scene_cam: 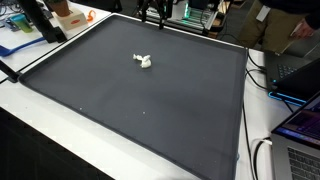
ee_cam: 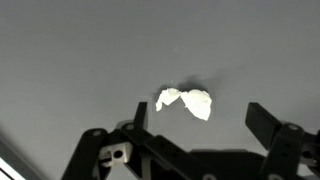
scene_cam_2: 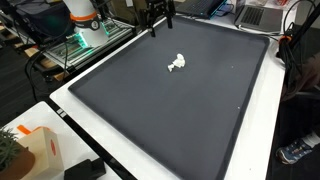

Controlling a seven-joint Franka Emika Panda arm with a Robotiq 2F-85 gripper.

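Observation:
A crumpled white piece (scene_cam: 145,62), perhaps paper or cloth, lies on the dark grey board. It has a wider end and a smaller one, joined by a narrow waist, as the wrist view shows of the white piece (ee_cam: 197,102). My gripper (scene_cam: 153,18) is over the far edge of the board, apart from the white piece. In the wrist view the fingers (ee_cam: 140,117) stand wide apart, open, with the piece seen beyond the gap. Exterior view 2 has the gripper (scene_cam_2: 158,27) at the top, left of the white piece (scene_cam_2: 178,61).
The dark grey board (scene_cam: 150,110) is otherwise bare, with a white tabletop border (scene_cam: 130,150) around it. Laptops (scene_cam: 300,135) stand along the right side. An orange-topped item (scene_cam: 63,10) and clutter sit at the far left.

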